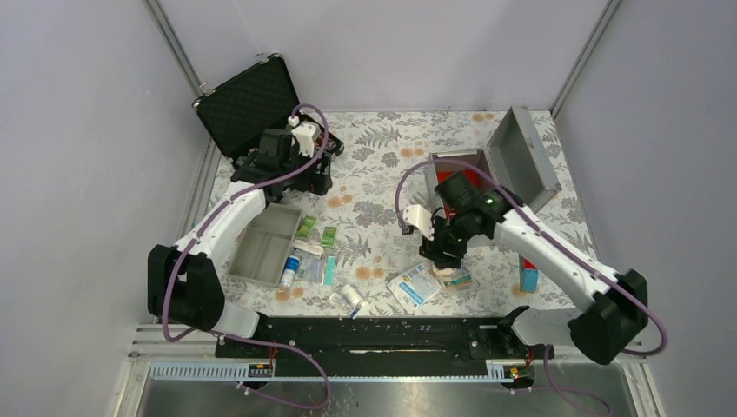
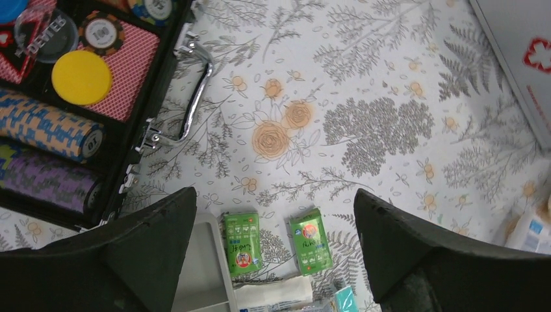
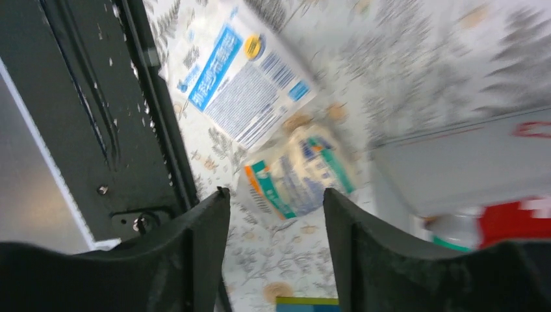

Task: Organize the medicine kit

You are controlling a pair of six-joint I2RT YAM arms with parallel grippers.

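My right gripper is open and blurred, above a clear packet with teal and orange strips (image 3: 295,172); a white-blue package (image 3: 243,78) lies beside it. The open grey kit box (image 1: 443,158) holds a red first-aid bag (image 3: 507,221). My left gripper stands open at upper left, near the black case (image 1: 243,95) with poker chips (image 2: 81,78). Below it are a sectioned tray (image 1: 250,252), two green packets (image 2: 312,247), a blue-white bottle (image 1: 289,272), a white sleeve (image 2: 273,292) and small white items (image 1: 350,300).
A blue box (image 1: 527,276) lies at the right front beside the kit box, whose raised lid (image 1: 526,161) stands on the right. The middle of the table (image 1: 374,191) is clear. A black rail (image 1: 391,339) runs along the front edge.
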